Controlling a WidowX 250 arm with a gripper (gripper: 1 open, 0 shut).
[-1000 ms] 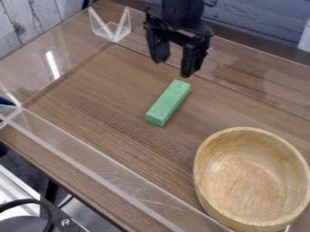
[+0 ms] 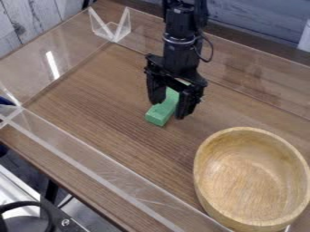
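My black gripper (image 2: 173,94) is low over the middle of the wooden table, above a green elongated block (image 2: 160,114). Its body covers the block's far part, leaving the near end visible. I cannot tell whether the fingers are open or shut, or whether they touch the block.
A large round tan bowl (image 2: 245,177) takes up the lower right of the table. A clear plastic container (image 2: 111,25) stands at the upper left. Black cables lie at the lower left corner. The table to the left of the block is clear.
My gripper has moved down and toward the camera, from behind the green block to over it, hiding its far part.
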